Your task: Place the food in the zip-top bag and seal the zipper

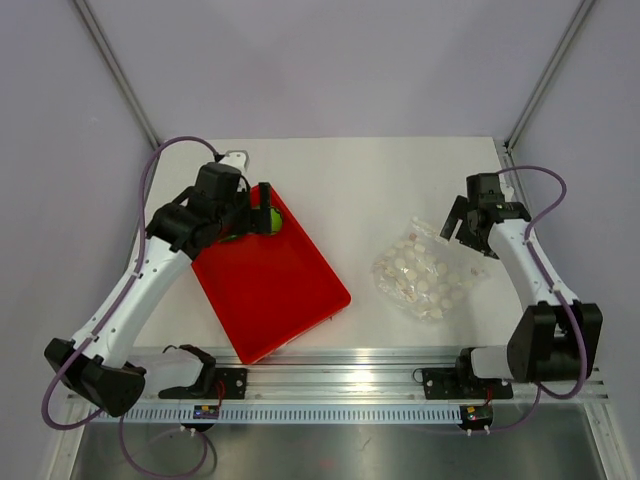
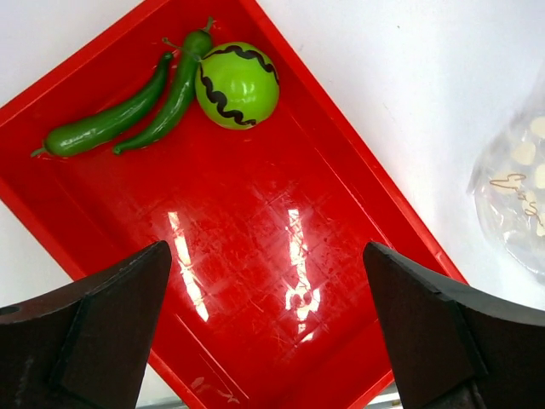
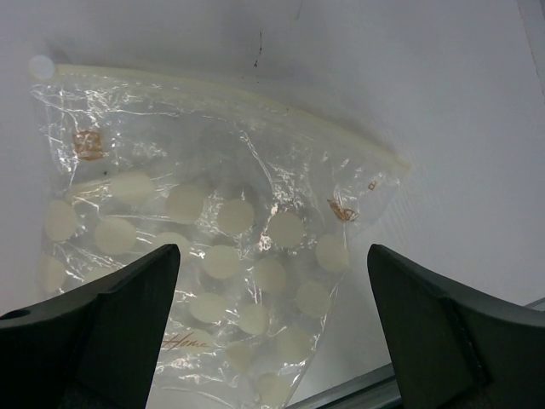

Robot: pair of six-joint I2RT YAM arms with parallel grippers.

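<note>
A red tray [image 1: 270,300] holds two green chili peppers [image 2: 102,126] and a green ball with dark zigzag stripes [image 2: 237,85] in its upper part. My left gripper [image 1: 256,205] hangs open over that end, partly hiding the food in the top view; nothing is between its fingers. The clear zip top bag [image 1: 425,280] lies flat on the white table at the right, its zipper edge [image 3: 221,102] along the top in the right wrist view. My right gripper [image 1: 462,222] stands open above the bag's right side, holding nothing.
The white table [image 1: 360,180] is clear at the back and between the tray and the bag. Metal rails run along the front edge [image 1: 330,372] and up both sides.
</note>
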